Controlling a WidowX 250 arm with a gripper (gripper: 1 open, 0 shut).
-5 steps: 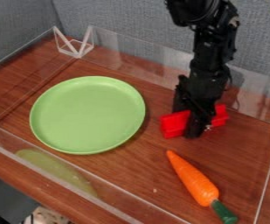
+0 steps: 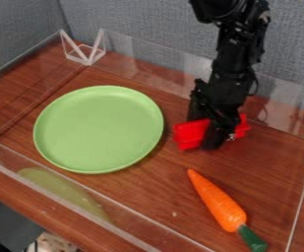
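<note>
A black robot arm reaches down from the top to the right of the middle, its gripper (image 2: 213, 128) low over the wooden table, shut on a red object (image 2: 190, 136) that sticks out on both sides of the fingers. To the left lies a green plate (image 2: 97, 129), empty. An orange toy carrot (image 2: 216, 200) with a green top lies in front of the gripper, its tip pointing toward the back left.
Clear low walls edge the wooden table (image 2: 141, 212). A white frame piece (image 2: 84, 49) stands at the back left corner. Grey padded panels rise behind. There is bare table left of and below the plate.
The gripper and red object have shifted very slightly to the left and up since a second ago. The plate and carrot have not moved.
</note>
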